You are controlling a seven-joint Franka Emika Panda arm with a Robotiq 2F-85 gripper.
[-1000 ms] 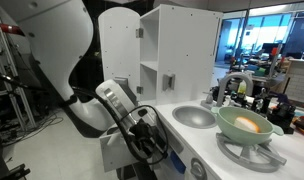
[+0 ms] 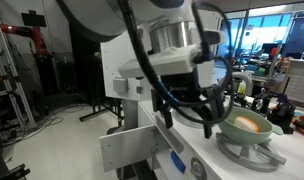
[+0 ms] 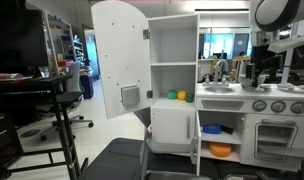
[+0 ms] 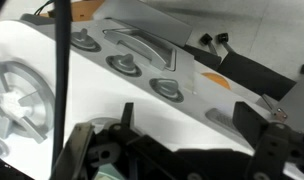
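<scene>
My gripper stands open above the counter's front edge in the wrist view, nothing between its fingers. The arm fills much of exterior view 1, partly hiding the sink. A white lower cabinet door point(image 2: 125, 150) hangs open beside the toy kitchen. Inside that cabinet are a blue item point(image 3: 214, 129) and an orange bowl point(image 3: 221, 151). On the stove sits a green bowl point(image 2: 244, 126) with something orange in it. Several grey knobs point(image 4: 168, 89) line the front panel.
The tall cupboard's upper door point(image 3: 122, 60) is wide open, with green and orange items point(image 3: 181, 95) on a shelf inside. A stove burner point(image 4: 20, 100) lies left in the wrist view. Bottles and other items point(image 2: 282, 112) crowd the counter's back.
From low by the open cabinet door, the arm has risen and come toward exterior camera 1, to the counter's front. The bowl and cabinet door look unmoved.
</scene>
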